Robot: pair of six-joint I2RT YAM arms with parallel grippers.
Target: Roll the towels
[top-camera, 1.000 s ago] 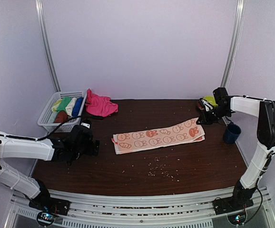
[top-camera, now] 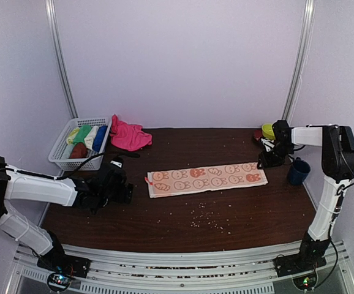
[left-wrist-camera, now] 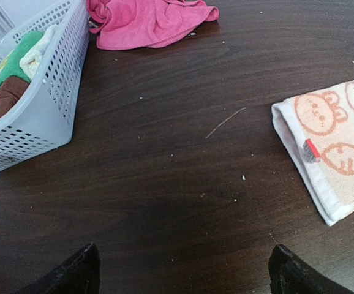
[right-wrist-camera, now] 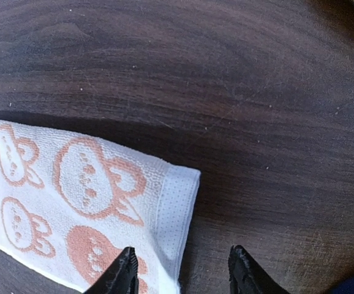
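Observation:
A long folded towel (top-camera: 204, 179) with orange animal prints lies flat across the middle of the table, a small red tag at its left end. In the left wrist view its near end (left-wrist-camera: 342, 165) shows a folded edge. My left gripper is open above bare wood, left of that end. My right gripper stands open over the towel's right end (right-wrist-camera: 174, 214), one finger above the cloth and the other over the wood, with nothing held.
A white basket (top-camera: 64, 153) of rolled towels and a pink cloth (top-camera: 128, 135) sit at the back left. A yellow bowl (top-camera: 268, 128) and a dark blue mug (top-camera: 297, 173) stand at the right. Small crumbs dot the front middle.
The towel's right end has moved slightly right and down and now lies flatter, with my right gripper shifted the same way. My left gripper has moved slightly right.

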